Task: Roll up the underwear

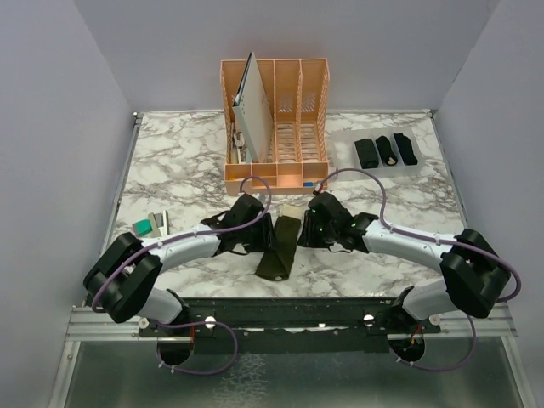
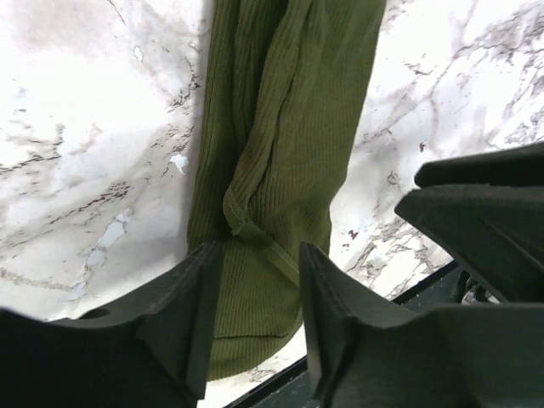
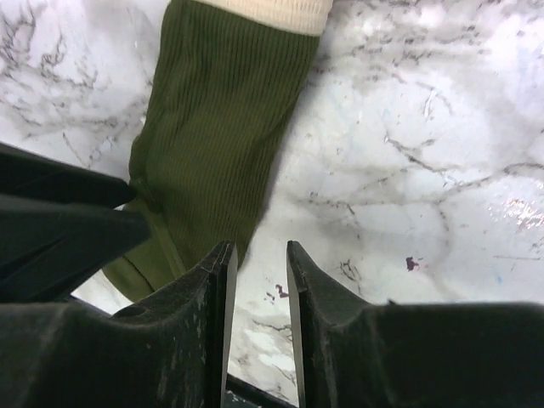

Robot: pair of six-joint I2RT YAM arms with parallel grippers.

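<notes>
The dark green ribbed underwear (image 1: pixel 288 240) lies folded into a narrow strip on the table, slanting, its beige waistband (image 3: pixel 285 10) at the far end. In the left wrist view a loose fold (image 2: pixel 255 170) runs along the cloth. My left gripper is over the near part with its fingers apart; cloth shows below the gap, and I cannot tell whether the tips touch it. Just right of the strip, my right gripper stands open by a smaller gap, with only bare marble showing between its fingers.
Behind the cloth stands an orange compartment box (image 1: pixel 276 183) with a white board in it. A clear tray (image 1: pixel 347 161) holding several dark rolled items sits at the back right. Small tools (image 1: pixel 158 223) lie at the left. Marble is free on both sides.
</notes>
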